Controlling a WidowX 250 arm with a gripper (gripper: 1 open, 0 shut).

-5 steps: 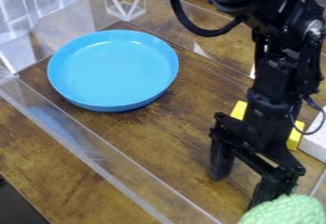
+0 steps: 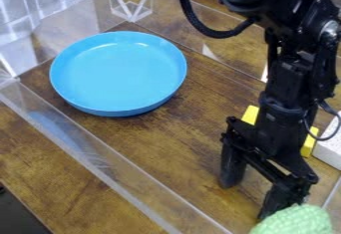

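My black gripper reaches down from the top right to the wooden surface at the lower right. Its dark fingers are low, beside a green textured object at the bottom edge. The fingers are apart, and nothing is between them. A yellow object lies partly hidden behind the gripper.
A blue round dish sits at the upper left. A white object is at the right edge. Clear plastic barriers run along the back and the lower left. The middle wood is clear.
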